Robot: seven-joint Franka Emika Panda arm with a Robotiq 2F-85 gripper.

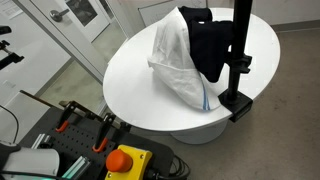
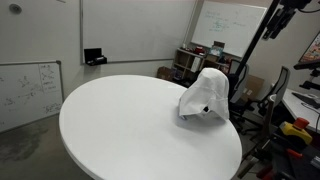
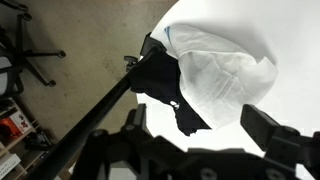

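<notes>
A crumpled white cloth (image 1: 180,65) with a blue stripe rests on the round white table (image 1: 130,85). Black cloth (image 1: 209,48) lies against it, partly covered by the white one. From the wrist, both the white cloth (image 3: 215,80) and the black cloth (image 3: 163,82) show below my gripper. Its fingers stand wide open, with nothing held and the cloth apart from them. Exterior view 2 shows the white cloth (image 2: 206,95) as a raised heap near the table's right side, largely hiding the black one.
A black upright pole (image 1: 240,50) is clamped at the table's edge beside the cloths. Much of the table (image 2: 110,115) is bare. A red emergency button (image 1: 119,160) on a yellow box sits in the foreground.
</notes>
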